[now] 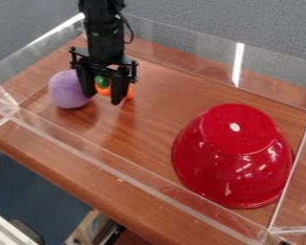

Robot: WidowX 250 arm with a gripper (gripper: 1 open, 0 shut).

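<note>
My black gripper (pixel 102 80) hangs low over the wooden surface at the upper left, among a purple round object (pixel 68 90) and an orange object with a green part (pixel 104 89). The purple object is just left of it; the orange one is partly hidden behind the fingers. I cannot tell whether the fingers are open or shut, or touch either object.
A large red upturned bowl (pixel 229 153) stands at the right. Clear plastic walls surround the wooden surface (pixel 137 153). The middle of the surface is free.
</note>
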